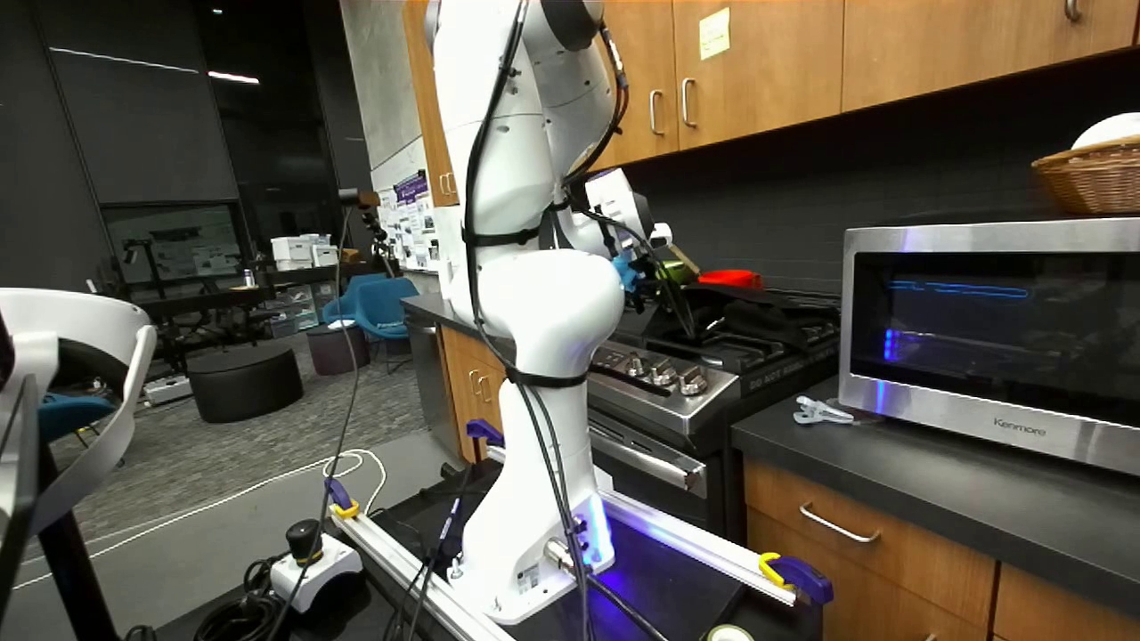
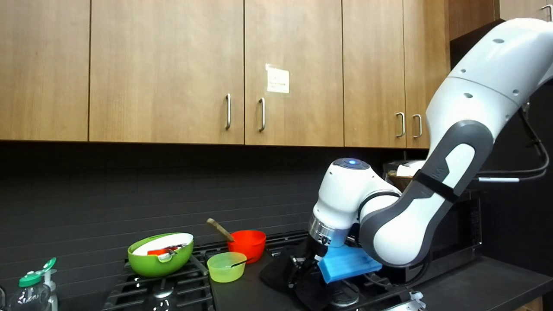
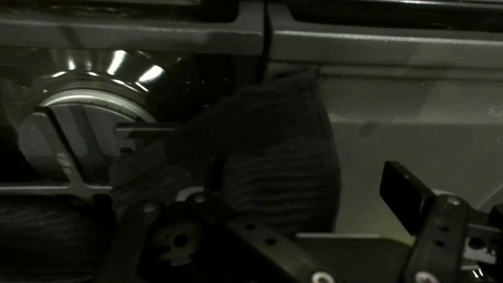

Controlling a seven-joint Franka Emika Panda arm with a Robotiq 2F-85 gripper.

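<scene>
A dark ribbed cloth (image 3: 278, 179) lies bunched over the stove in the wrist view, part of it across a burner (image 3: 85, 132). My gripper is open above it, its fingers wide apart and nothing held. The left finger is dark against the cloth and hard to make out; the right finger (image 3: 405, 198) stands over the bare grey surface beside the cloth. In exterior view 2 the black cloth (image 2: 276, 272) spreads on the stove around the gripper, whose fingertips are hard to separate from it.
Left of the arm on the stove are a green bowl (image 2: 155, 265) with utensils, a pale green bowl (image 2: 225, 269) and a red bowl (image 2: 247, 246) with a wooden handle. A microwave (image 1: 994, 331) stands on the right counter, with a pale clip-like item (image 1: 820, 411) before it.
</scene>
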